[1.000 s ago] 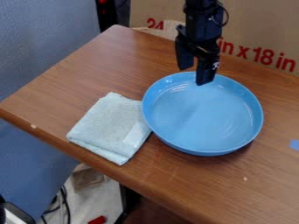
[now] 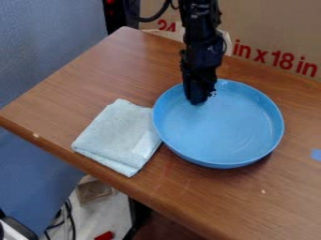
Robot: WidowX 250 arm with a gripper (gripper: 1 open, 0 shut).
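Observation:
A round blue plate [image 2: 227, 128] lies on the wooden table. A folded pale cloth [image 2: 118, 137] lies beside it on the left. My black gripper [image 2: 198, 97] points down at the plate's upper-left rim, its tips low at or just inside the rim. Whether it is open or shut, or holds the rim, I cannot make out.
The wooden table [image 2: 109, 73] has free room at the back left and along the right. A cardboard sheet [image 2: 273, 37] with red print stands behind. A small blue tape piece [image 2: 316, 155] lies at the right. The table's left edge drops to the floor.
The arm has moved left and down, from above the plate's back rim to low at its upper-left part. The plate and cloth look unmoved.

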